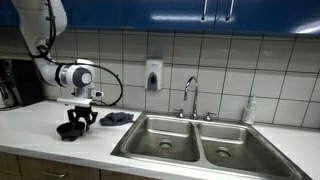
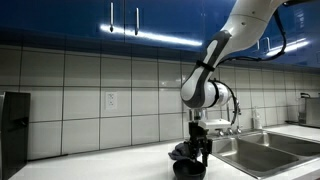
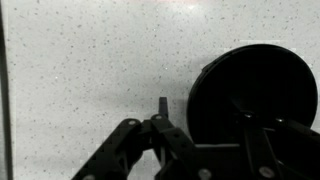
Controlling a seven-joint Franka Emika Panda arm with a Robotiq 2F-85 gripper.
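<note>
A black bowl stands on the light counter at the left of exterior view 1; in exterior view 2 the bowl is low in the frame. My gripper is down at the bowl's side, pointing downward. From the wrist camera, the bowl fills the right side. There my gripper has its fingers apart, one outside the near-left rim and the other over the dark interior, with the rim between them. Black on black hides how close the right finger is to the bowl wall.
A dark cloth lies behind and right of the bowl. Farther right is the double sink with its faucet. A soap dispenser hangs on the tiled wall. The counter left of the bowl is clear except for a black coffee maker towards the back.
</note>
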